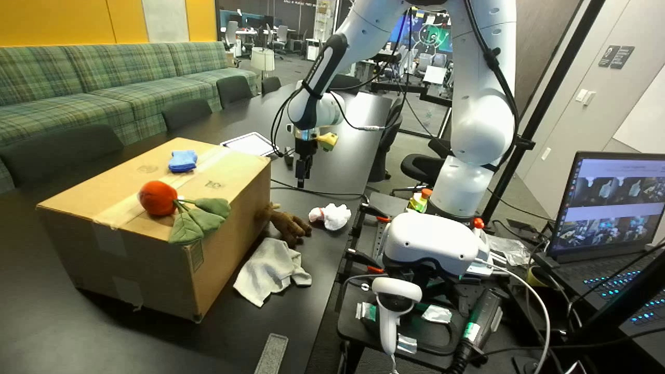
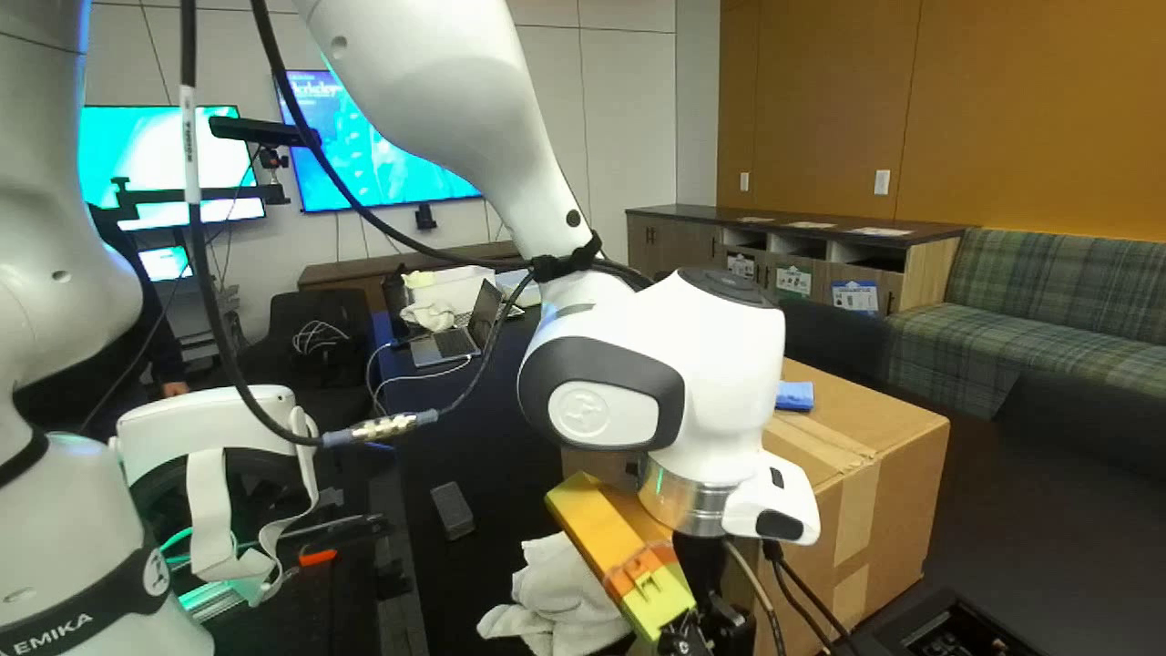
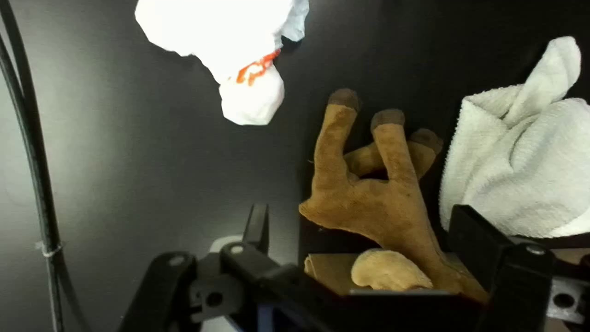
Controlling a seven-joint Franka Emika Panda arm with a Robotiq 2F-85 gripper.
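A brown plush animal lies on the black table against the side of the cardboard box. In the wrist view its dark-tipped legs point away from the box, and its lower part is hidden behind the gripper. Above the plush, my gripper hangs open and holds nothing. Its fingers stand wide apart in the wrist view. A white plush with a red band rests close by. On the other side is a crumpled pale cloth.
On top of the box sit a red plush with green leaves and a folded blue cloth. A black cable runs along the table. A grey block lies at the near edge. The cart holds a white headset.
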